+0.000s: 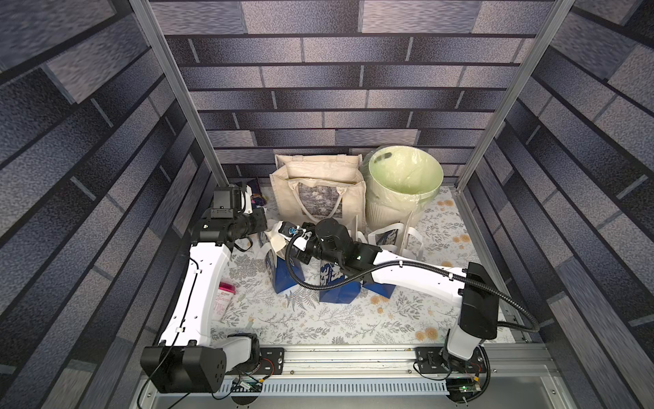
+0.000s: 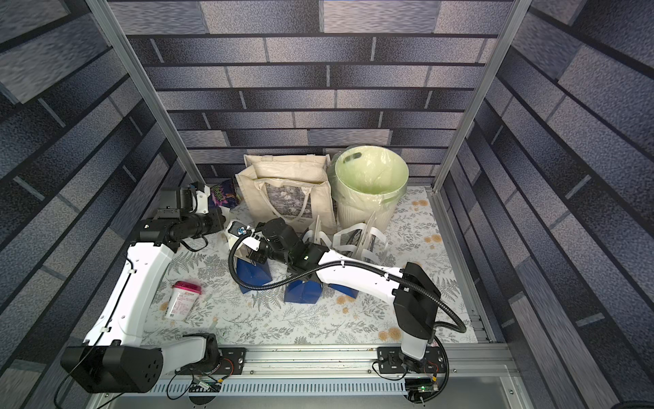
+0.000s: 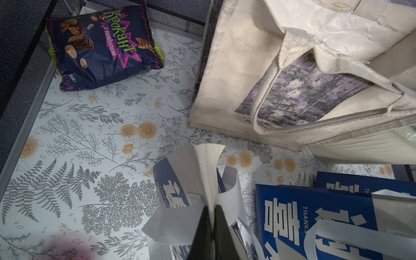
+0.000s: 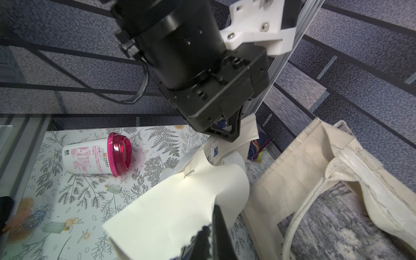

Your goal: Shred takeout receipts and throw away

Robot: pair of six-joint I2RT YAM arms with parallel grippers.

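Note:
In the left wrist view my left gripper is shut on the upper edge of a small blue-and-white paper takeout bag (image 3: 177, 182). In the right wrist view my right gripper is shut on a cream paper sheet, apparently the receipt, lying against that bag. Both grippers are close together at the centre-left of the table. A pale green lined bin (image 2: 402, 180) stands at the back right.
A beige tote (image 2: 252, 184) stands at the back. Other blue bags (image 2: 303, 289) fill the front middle. A snack pack (image 3: 108, 47) lies back left; a pink-lidded cup (image 2: 182, 300) lies front left.

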